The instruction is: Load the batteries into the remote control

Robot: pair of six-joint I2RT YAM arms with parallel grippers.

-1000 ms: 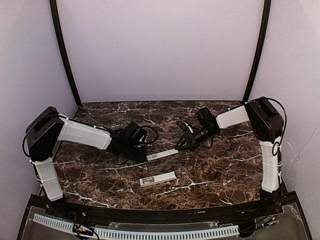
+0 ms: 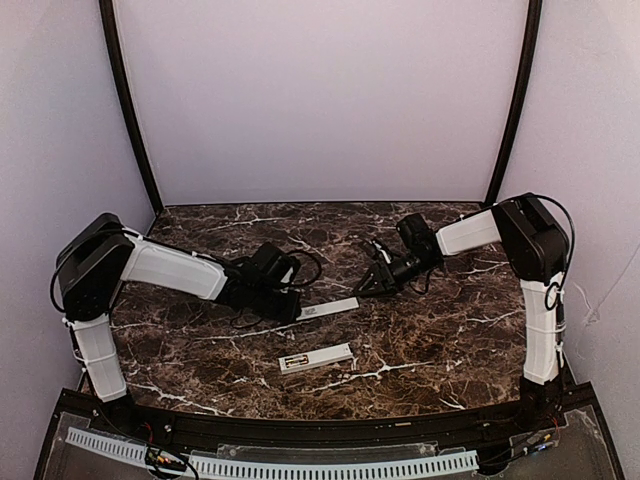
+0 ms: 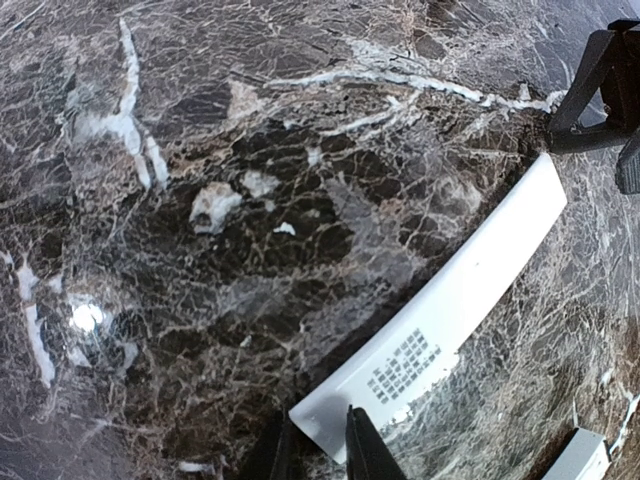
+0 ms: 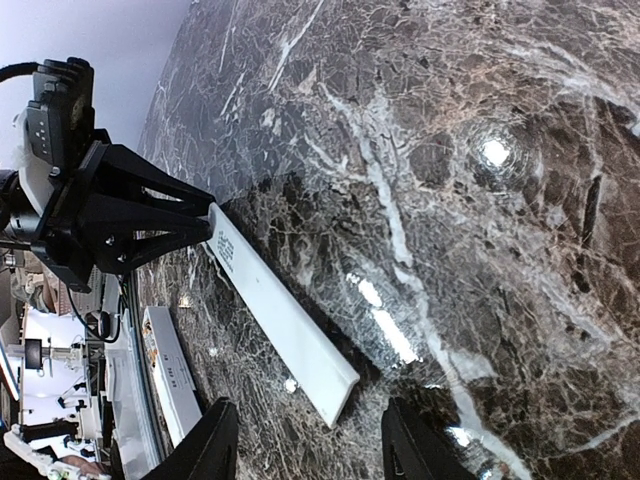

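Note:
A long white remote cover (image 2: 328, 308) with a dotted patch at one end lies on the marble table, seen also as the white strip (image 3: 450, 300) in the left wrist view. My left gripper (image 2: 294, 312) is at its left, dotted end, fingertips low beside that end, part open. My right gripper stands part open just off the cover's right end, nothing visible between its fingers. Nearer the table's front lies the white remote body (image 2: 316, 358), with a battery-like item in its compartment at the left.
The marble table (image 2: 430, 360) is otherwise clear on both sides and behind the arms. A dark front rail (image 2: 330, 423) borders it, and pale walls enclose the sides and back.
The cover has shifted slightly to the right since about a second ago. The left gripper has moved slightly with it; the right gripper has moved slightly to the right and toward the back.

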